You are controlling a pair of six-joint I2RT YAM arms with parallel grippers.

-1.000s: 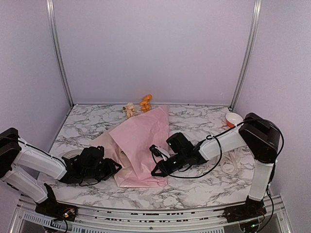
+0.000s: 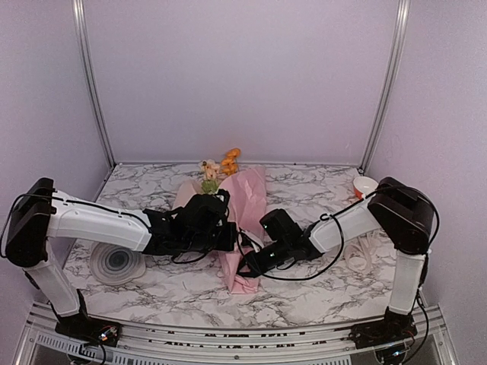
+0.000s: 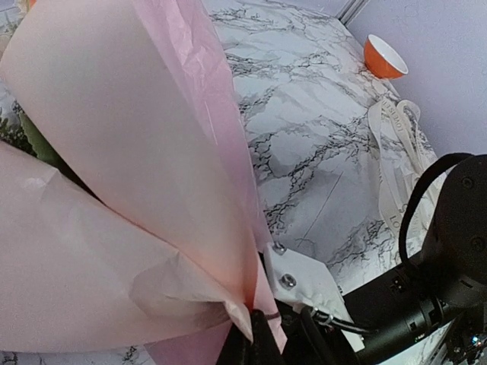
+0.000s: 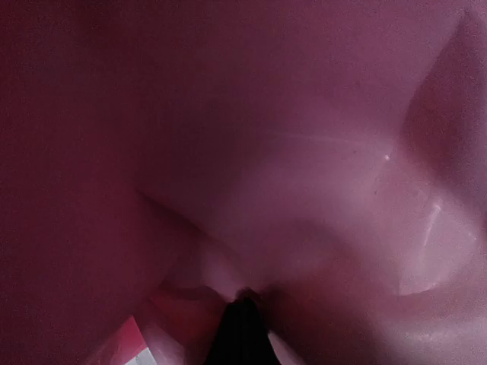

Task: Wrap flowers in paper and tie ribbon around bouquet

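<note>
Pink wrapping paper (image 2: 247,190) is folded over the bouquet of fake flowers, whose orange (image 2: 230,160) and cream (image 2: 209,169) heads show beyond it at the back in the top view. My left gripper is shut on a gathered fold of the paper (image 3: 114,198) near the middle of the table, right beside the right arm. My right gripper is shut low at the front of the bundle, its tips pressed into pink paper that fills the right wrist view; whether paper is between its fingers is hidden.
A white ribbon (image 3: 388,152) lies loose at the right, in front of an orange bowl (image 3: 384,57) with white inside. A round coiled roll (image 2: 114,262) lies at the left. The back-left table is clear.
My left gripper has risen and moved right from the lower left, folding the paper inward toward the right gripper and narrowing the bundle. The right arm has barely moved.
</note>
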